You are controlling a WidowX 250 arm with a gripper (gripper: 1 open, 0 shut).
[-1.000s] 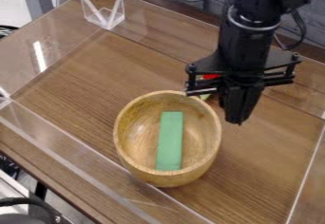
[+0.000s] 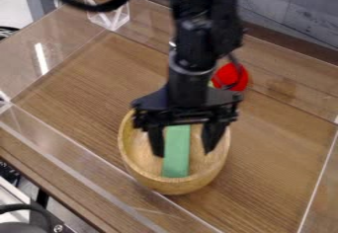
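Note:
A wooden bowl (image 2: 141, 165) sits on the table in the lower middle, holding a green block (image 2: 176, 153). My black gripper (image 2: 177, 128) hangs over the bowl, open, its fingers either side of the block's upper part; whether they touch it I cannot tell.
A red round object (image 2: 230, 76) lies behind the arm on the right. A clear plastic container (image 2: 109, 10) stands at the back left. The wooden table (image 2: 79, 79) is otherwise bare at left and right. A dark round thing (image 2: 20, 220) is at the lower left corner.
The gripper has moved left and down, from the right of the bowl to over the green block. The red object is now in view beside the arm.

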